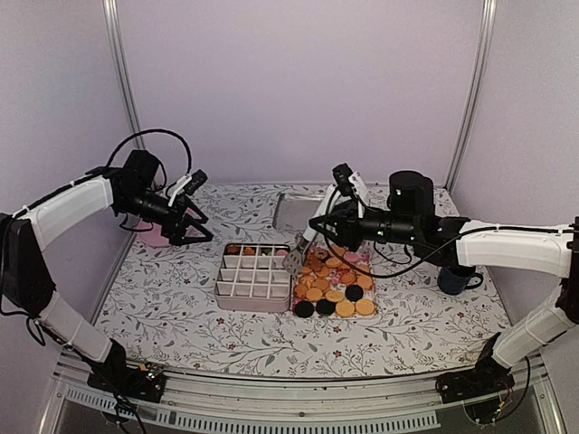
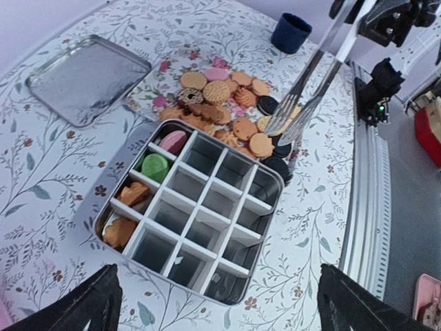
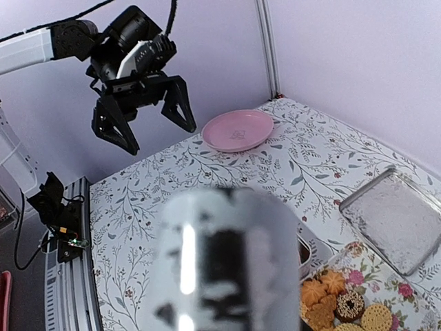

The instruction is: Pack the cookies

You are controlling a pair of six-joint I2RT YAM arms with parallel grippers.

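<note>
A divided box (image 1: 253,300) (image 2: 182,262) holds a pink, a green and brown cookies along one side; its other visible compartments are empty. Loose cookies (image 1: 344,307) (image 2: 215,93) lie on a floral sheet beside it. My right gripper (image 1: 327,221) carries metal tongs (image 1: 308,237), their tips over the cookies beside the box; in the right wrist view a blurred metal piece fills the foreground, and how far the gripper's fingers stand apart is hard to judge. My left gripper (image 1: 188,228) hangs open and empty, left of and above the box.
A metal tray (image 2: 86,76) (image 3: 389,214) lies behind the box, a pink plate (image 3: 238,127) at the back left, a dark mug (image 1: 460,280) (image 2: 291,31) on the right. The table's front and left are clear.
</note>
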